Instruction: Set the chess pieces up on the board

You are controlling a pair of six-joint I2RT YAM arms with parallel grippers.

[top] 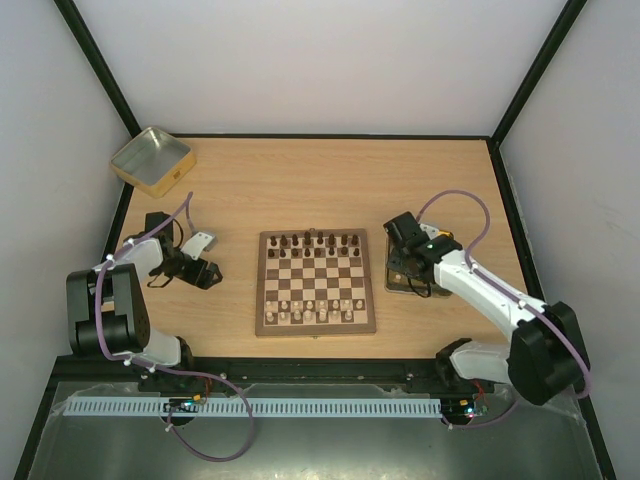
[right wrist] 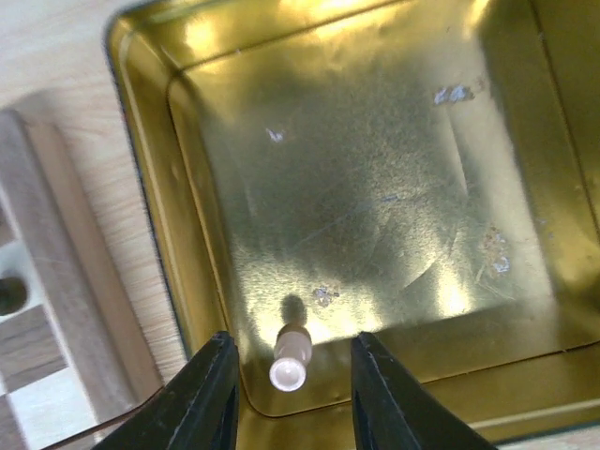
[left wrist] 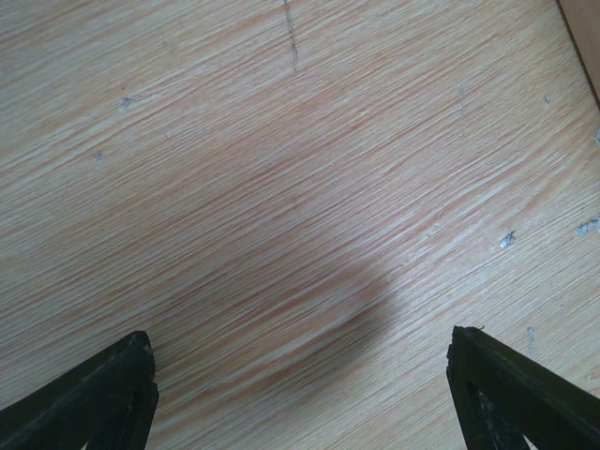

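The chess board (top: 315, 333) lies mid-table, dark pieces (top: 307, 240) in rows on its far side and light pieces (top: 309, 308) in rows on its near side. In the right wrist view a single light piece (right wrist: 292, 351) is left in the gold tray (right wrist: 366, 141), near one corner. My right gripper is over that corner, its fingers part open on either side of the piece, with gaps showing between. Away to the left, my left gripper stands open above bare wood, nothing between its fingers.
At the far left corner stands an empty tin box (top: 152, 160). The board's raised edge (right wrist: 80, 272) runs close alongside the tray's wall. Bare table lies behind the board and between it and the left arm.
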